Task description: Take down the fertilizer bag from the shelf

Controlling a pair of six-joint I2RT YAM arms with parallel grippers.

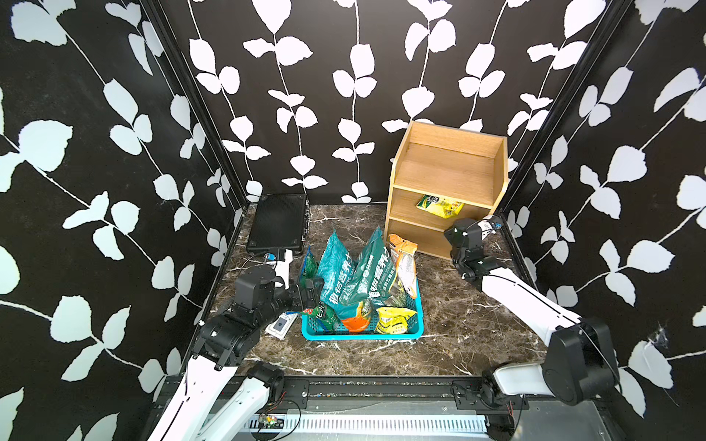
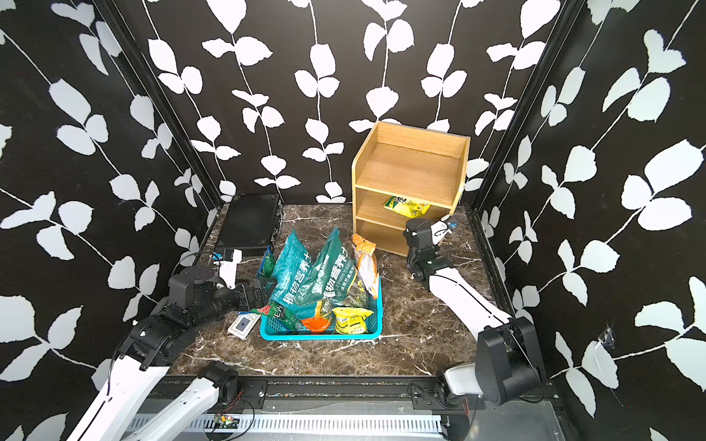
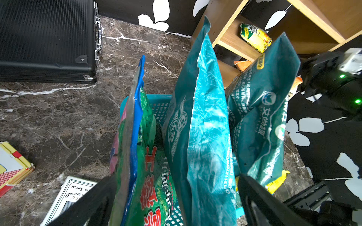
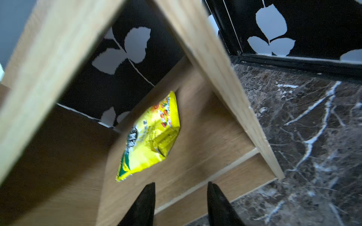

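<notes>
A yellow and green fertilizer bag [image 4: 149, 135] lies on the middle level of the wooden shelf [image 1: 448, 165], also seen below the top board in both top views. My right gripper is in front of the shelf, fingers apart with nothing between them, short of the bag. My left gripper stands open at the left of the blue basket [image 1: 360, 336], its fingers either side of upright green and teal bags [image 3: 199, 143]. Whether those bags touch the fingers I cannot tell.
The basket in the middle holds several bags. A black case [image 1: 276, 220] lies at the back left, card boxes [image 3: 67, 195] beside the basket. Bare marble [image 1: 456, 323] lies right of the basket, below the shelf.
</notes>
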